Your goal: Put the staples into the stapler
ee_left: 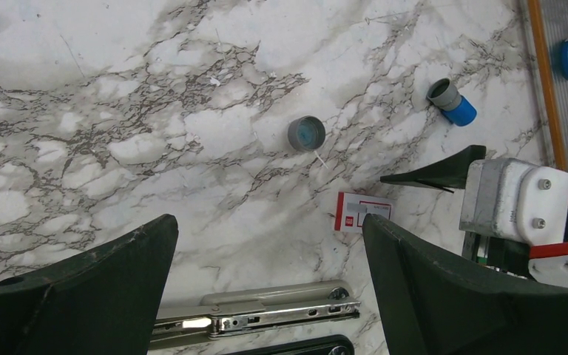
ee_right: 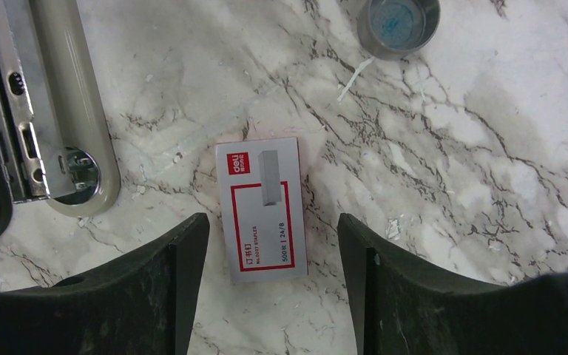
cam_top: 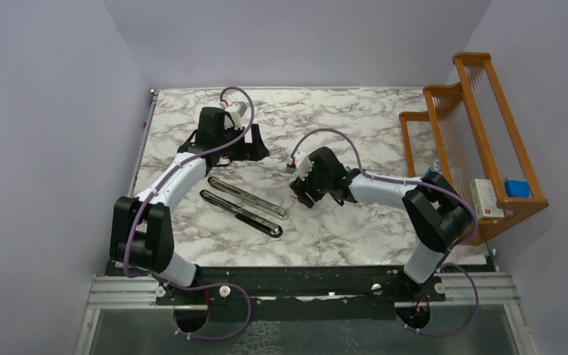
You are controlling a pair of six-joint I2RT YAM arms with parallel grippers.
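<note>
A white and red staple box (ee_right: pixel 262 240) lies flat on the marble table in the right wrist view. My right gripper is open above it, one finger to each side and apart from it. In the top view that gripper mostly covers the box. Two long staplers lie side by side, a beige one (cam_top: pixel 248 197) with a metal rail (ee_left: pixel 296 315) and a black one, left of the box. My left gripper stands open above the table behind the staplers, nothing between its fingers.
A small grey cup (ee_left: pixel 307 134) stands close to the staple box, with a thin pale strip (ee_right: pixel 355 79) beside it. At the right is a wooden rack (cam_top: pixel 455 100) holding a white box (cam_top: pixel 486 198) and a blue box (cam_top: pixel 517 188). The table's back right is clear.
</note>
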